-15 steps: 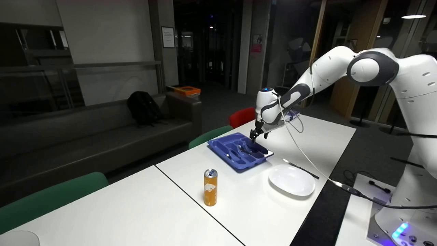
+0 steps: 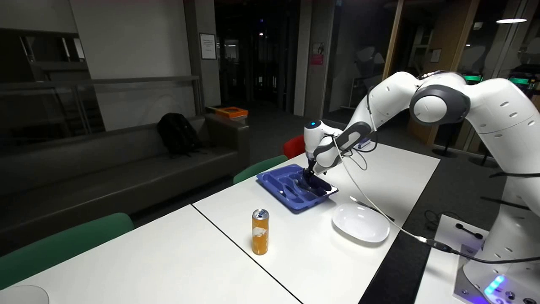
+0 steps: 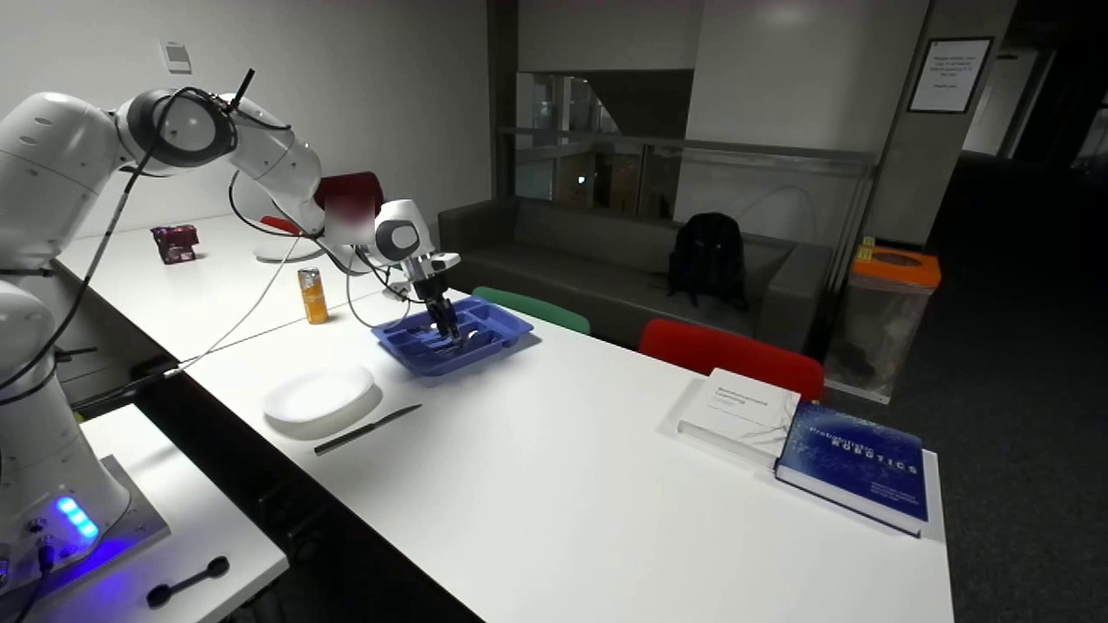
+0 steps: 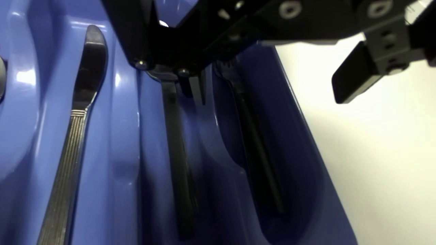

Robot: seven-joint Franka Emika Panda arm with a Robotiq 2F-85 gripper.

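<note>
The blue cutlery tray [image 2: 281, 195] lies on the white table, with my gripper [image 3: 448, 324] low over it. In the wrist view the gripper stands open, one of its fingers [image 4: 354, 75] out past the tray's right edge. A silver knife [image 4: 75, 128] rests in a left compartment. Another utensil [image 4: 175, 151] lies in the compartment beside it, its upper end partly hidden by the gripper. The rightmost compartment holds a dark fork [image 4: 259, 153]. No utensil shows held between the fingers.
A white plate [image 2: 360, 223] and a dark-handled knife [image 3: 369, 427] lie nearby on the table. An orange can [image 2: 260, 232] stands in front of the tray. Two books [image 3: 740, 411] are at the far end; much of the tabletop between is bare.
The arm has come down and shifted left in exterior view 1, from the tray's far right edge to over its compartments. Tray, can, plate and loose knife have stayed put.
</note>
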